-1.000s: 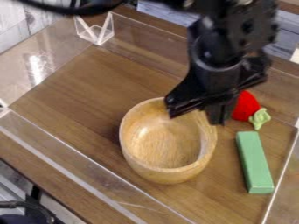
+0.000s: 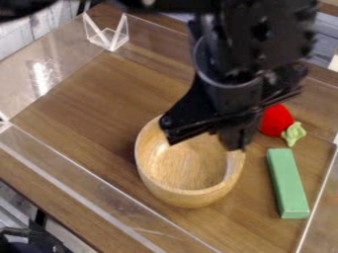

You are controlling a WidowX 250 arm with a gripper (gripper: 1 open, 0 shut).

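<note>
The black gripper (image 2: 211,124) hangs over the back rim of a wooden bowl (image 2: 185,188), large and dark in the centre of the view. Its fingertips point down toward the bowl; whether anything is between them is hidden. The bowl's inside looks empty where visible.
A red object (image 2: 275,121) with a green top lies behind and right of the bowl. A green block (image 2: 288,183) lies to the right. Clear plastic walls (image 2: 79,178) edge the wooden table (image 2: 73,109), whose left part is clear.
The gripper has shifted slightly left and down toward the camera, covering more of the bowl's back rim. The bowl and other objects have not visibly moved.
</note>
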